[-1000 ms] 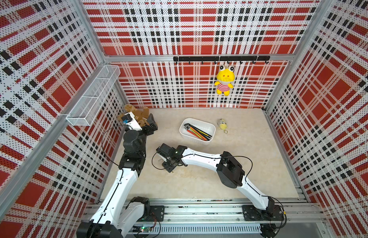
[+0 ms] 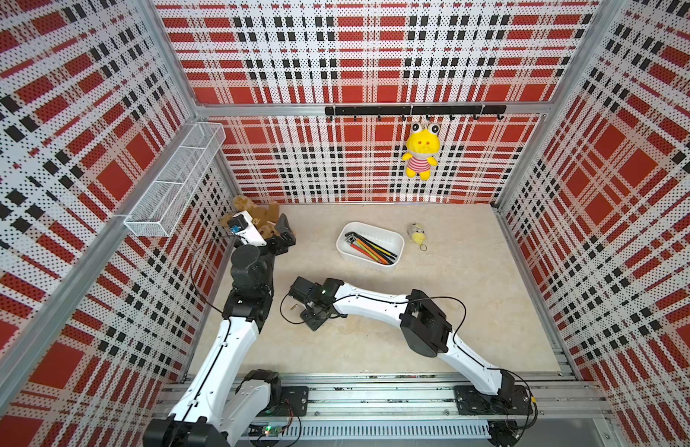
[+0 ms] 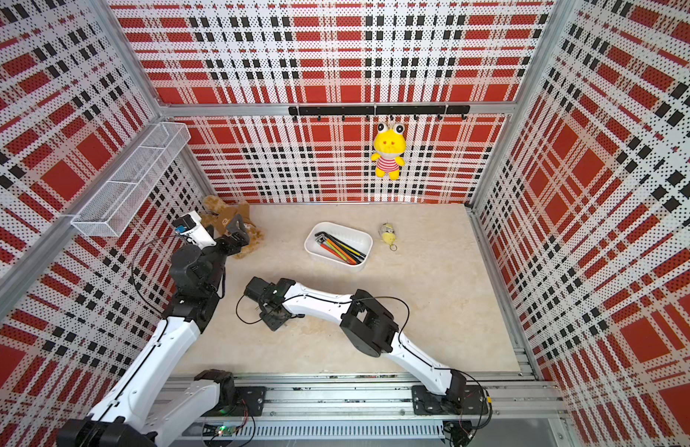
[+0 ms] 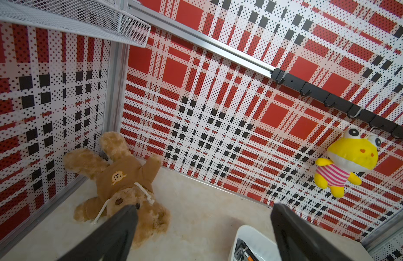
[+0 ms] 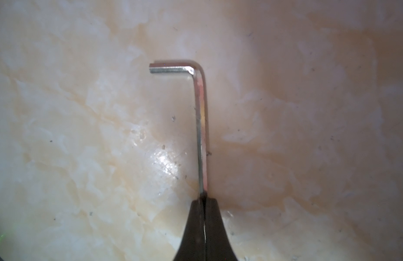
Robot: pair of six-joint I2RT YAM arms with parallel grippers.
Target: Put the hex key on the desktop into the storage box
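In the right wrist view a silver L-shaped hex key (image 5: 200, 113) lies on the pale desktop, its short leg pointing left. Its long leg runs down to the tips of my right gripper. Those fingers are shut together. The white storage box (image 2: 387, 240), holding several tools, stands at the back middle of the desk. My left gripper has its fingers spread wide with nothing between them, raised at the left.
A brown plush toy (image 4: 123, 182) lies in the back left corner. Right of the box is a small yellow-grey toy (image 2: 417, 234). A wire basket (image 2: 173, 178) hangs on the left wall, a yellow frog toy (image 2: 420, 152) on the back wall. The desk's right side is clear.
Over the last second my right arm has moved slightly left and toward the front of the desk, with little motion in the later half. Just now my right gripper closed at the end of the hex key's long leg, but did not get hold of the key. The left arm and the box stay put.
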